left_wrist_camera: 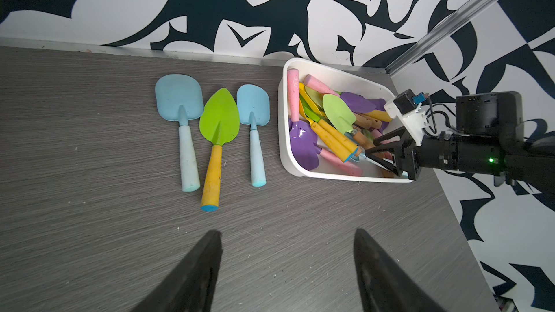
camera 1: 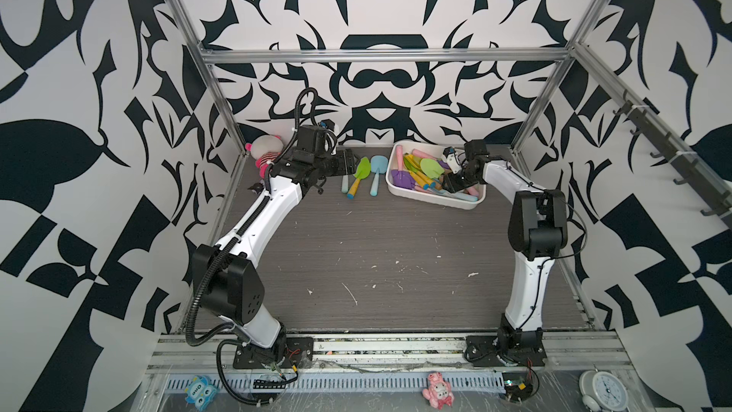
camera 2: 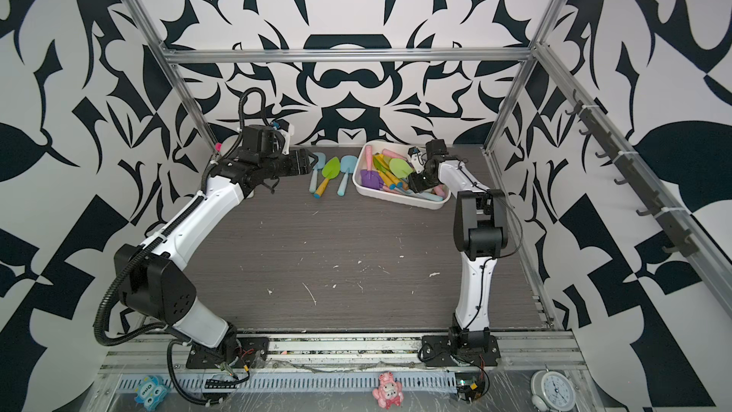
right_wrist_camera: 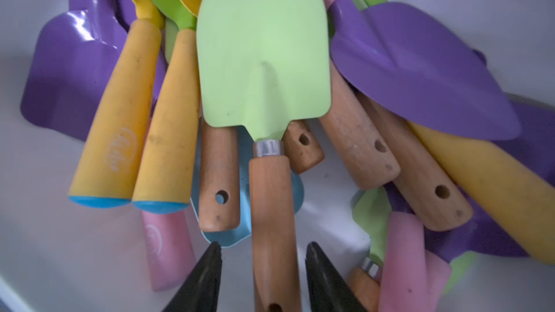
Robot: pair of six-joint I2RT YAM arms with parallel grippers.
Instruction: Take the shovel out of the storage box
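Observation:
The white storage box (left_wrist_camera: pixel 284 150) at the back right holds several toy shovels. My right gripper is down in it, fingers part open either side of the wooden handle of a pale green shovel (right_wrist_camera: pixel 263 34); contact cannot be told. Three shovels lie outside, left of the box: a wide blue one (left_wrist_camera: pixel 176 95), a green one with yellow handle (left_wrist_camera: pixel 219 115) and a narrower blue one (left_wrist_camera: pixel 253 101). My left gripper hangs open above the table left of the box, with nothing between its fingers.
The front and middle of the table (camera 1: pixel 396 259) are clear. A plush toy (camera 1: pixel 265 151) sits at the back left. The patterned walls stand close behind the box and at both sides.

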